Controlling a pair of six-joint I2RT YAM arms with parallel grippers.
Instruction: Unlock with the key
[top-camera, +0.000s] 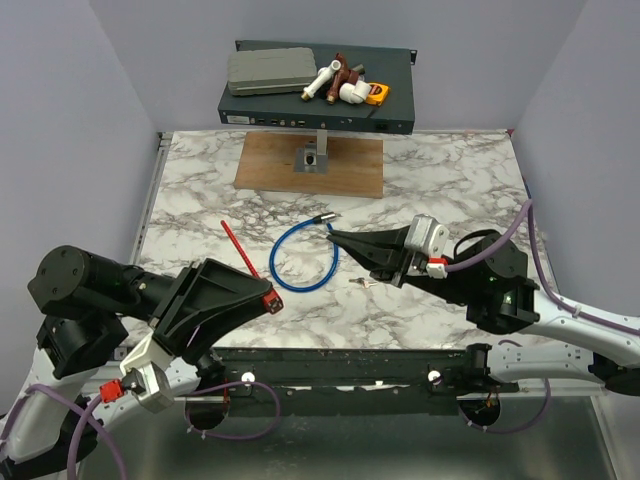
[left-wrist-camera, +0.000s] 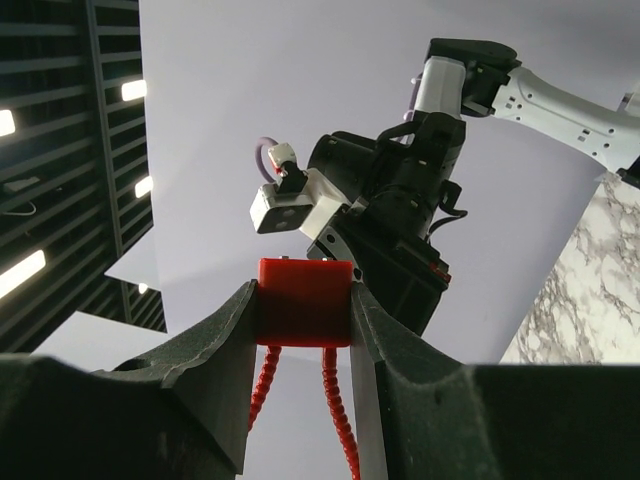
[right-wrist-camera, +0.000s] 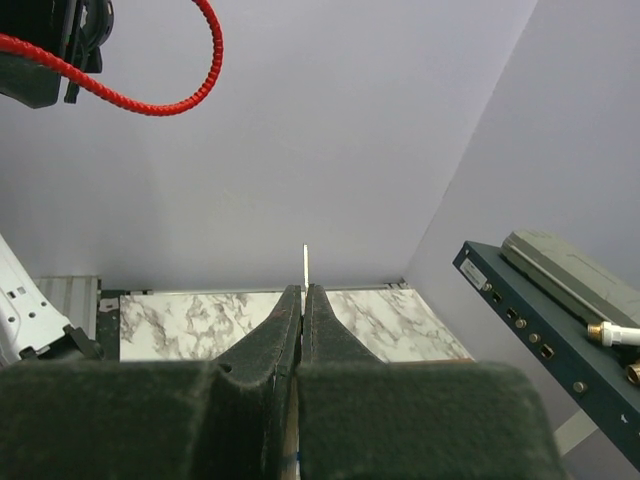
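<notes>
A red cable lock is pinched in my left gripper (top-camera: 266, 286), which is shut on its block. In the left wrist view the red block (left-wrist-camera: 305, 303) fills the gap between the fingers, and two strands of red cable (left-wrist-camera: 336, 415) hang beneath. Its loop (right-wrist-camera: 160, 108) enters the right wrist view at upper left. My right gripper is shut, and a thin silver blade, seemingly the key (right-wrist-camera: 306, 262), sticks out past its fingertips. From above, the right gripper (top-camera: 331, 236) stands to the right of the lock, apart from it. The keyhole cannot be made out.
On the marble table lie a blue cable lock (top-camera: 275, 262) and a small set of keys (top-camera: 362, 283). A wooden board (top-camera: 355, 165) and a dark raised shelf (top-camera: 270, 108) with tools stand at the back.
</notes>
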